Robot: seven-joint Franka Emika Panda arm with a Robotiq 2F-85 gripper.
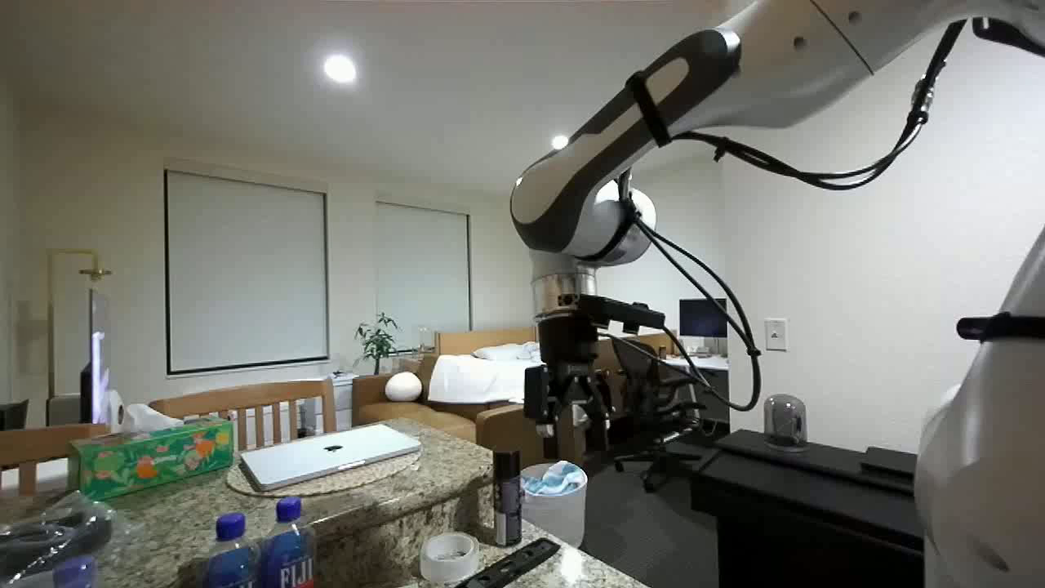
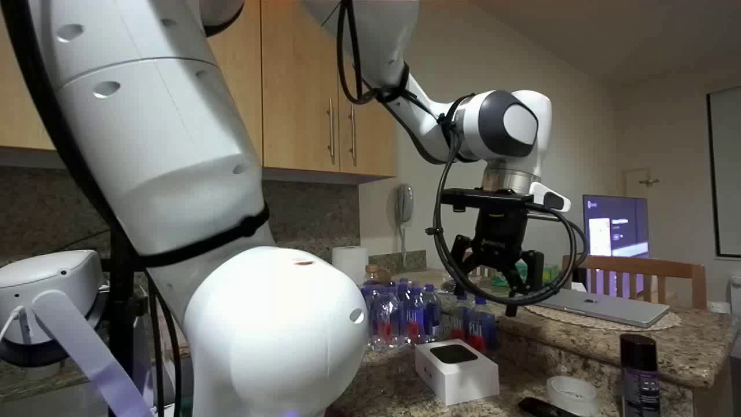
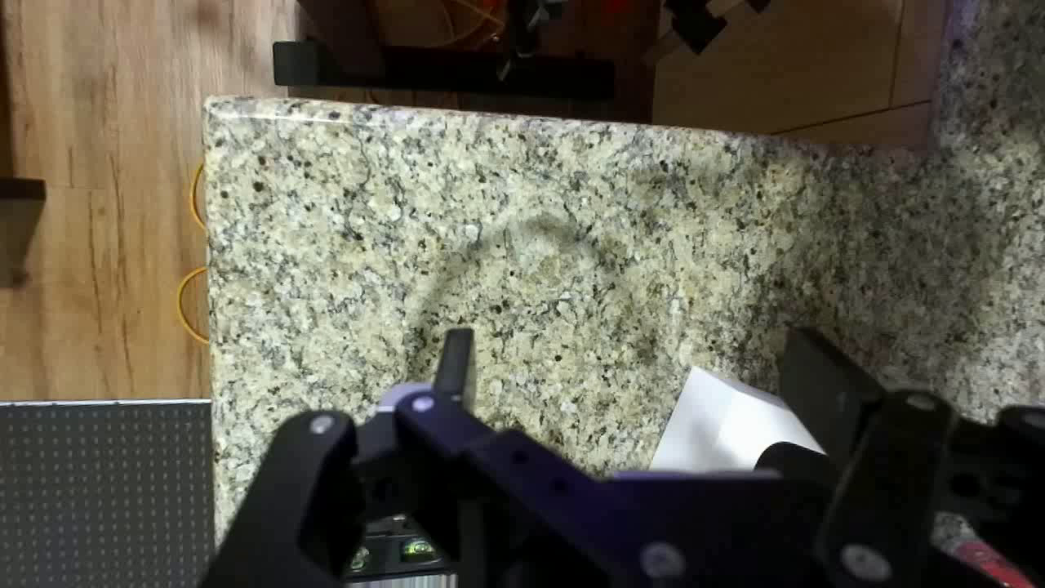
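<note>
My gripper hangs open above the granite counter (image 3: 549,255), its two fingers wide apart with nothing between them. In exterior view 2 the gripper (image 2: 486,299) points down, above and behind the white box (image 2: 455,379) with a dark rounded square on its lid. Part of that white box (image 3: 720,426) shows near the right finger in the wrist view, partly covered by the gripper. A white tape roll (image 1: 450,558), a dark spray can (image 1: 506,500) and a black level (image 1: 511,567) are on the lower counter.
Several water bottles (image 2: 403,313) stand behind the box. On the raised counter lie a silver laptop (image 1: 333,456) and a green tissue box (image 1: 152,457). Bare granite stretches under the gripper; the counter edge drops to a wood floor (image 3: 98,245).
</note>
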